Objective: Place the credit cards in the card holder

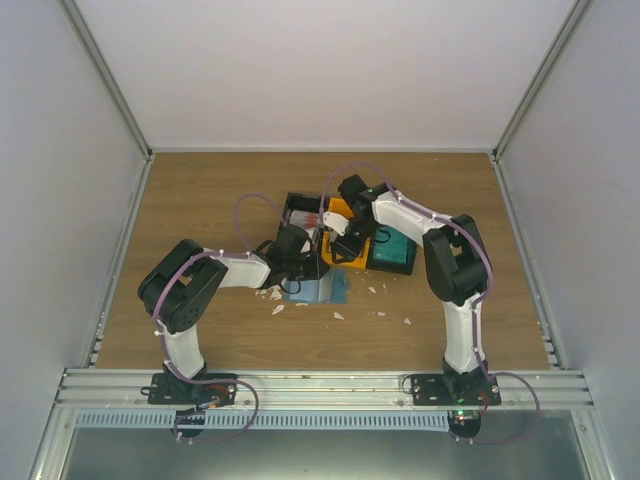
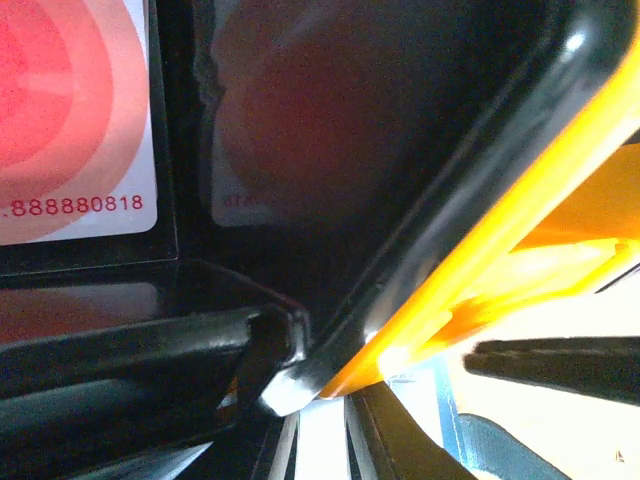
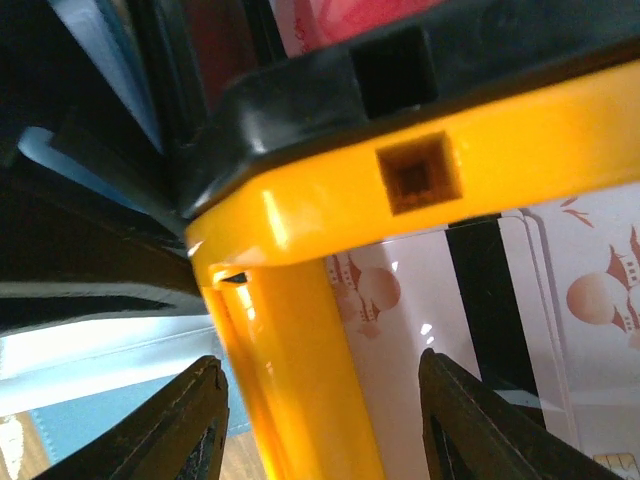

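Observation:
A black tray (image 2: pixel 380 130) with red-printed cards (image 2: pixel 70 120) lies beside a yellow tray (image 3: pixel 300 380) holding white cards (image 3: pixel 590 290). My left gripper (image 1: pixel 312 268) is at the black tray's front, over a blue card holder (image 1: pixel 335 288); in the left wrist view its fingertips are low, below the tray edge, and what lies between is hard to make out. My right gripper stands open over the yellow tray's corner wall, its fingers on either side of that wall.
A teal compartment (image 1: pixel 392 246) sits to the right of the yellow tray. Small white scraps (image 1: pixel 338 316) are scattered on the wooden table (image 1: pixel 210 320). The table's sides and front are otherwise clear.

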